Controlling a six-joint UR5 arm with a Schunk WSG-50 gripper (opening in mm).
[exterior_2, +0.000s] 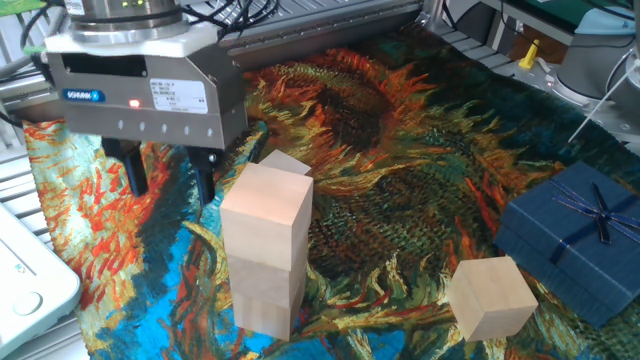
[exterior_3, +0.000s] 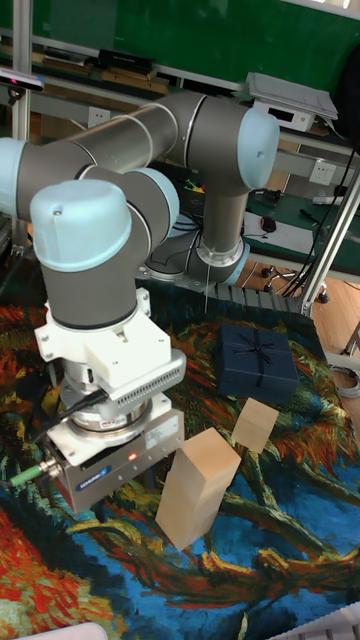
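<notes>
My gripper (exterior_2: 172, 195) hangs at the upper left with its two dark fingers (exterior_2: 202, 178) spread apart and empty between them. Just to its right in exterior view 2 rises a stack of pale wooden blocks (exterior_2: 262, 228), standing upright; the fingers appear clear of it. A single wooden cube (exterior_2: 490, 300) rests on the cloth to the right of the stack. Exterior view 3 has the stack (exterior_3: 197, 493) beside the gripper body and the lone cube (exterior_3: 253, 425) behind it; the fingertips are hard to make out there.
A dark blue gift box (exterior_2: 578, 240) with a ribbon lies beyond the lone cube. The corner of something pale (exterior_2: 286, 161) shows behind the stack. A white device (exterior_2: 32, 290) sits at the left edge. The middle of the patterned cloth (exterior_2: 390, 200) is free.
</notes>
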